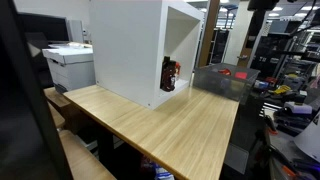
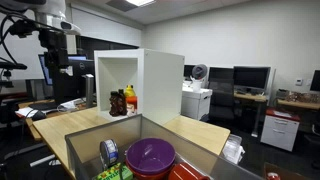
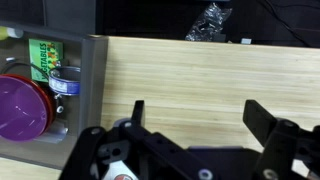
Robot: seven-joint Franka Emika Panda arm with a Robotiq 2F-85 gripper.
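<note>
My gripper is open over the bare wooden table (image 3: 200, 75), with a wide empty gap between its dark fingers. In the second exterior view, the arm and gripper (image 2: 52, 65) stand high at the left, well above the table. A grey bin (image 3: 94, 85) lies left of the gripper in the wrist view. Inside it are a purple bowl (image 3: 20, 108), a green box (image 3: 43, 56) and a blue-rimmed round container (image 3: 66, 80). Red items (image 2: 186, 172) also show in the bin in the second exterior view.
A white open-fronted shelf box (image 1: 125, 45) stands on the table. Dark bottles (image 2: 118, 102) and an orange-yellow bottle (image 2: 130, 90) stand in or at its opening. Clear plastic (image 3: 209, 20) lies beyond the table's edge. Much of the tabletop is bare.
</note>
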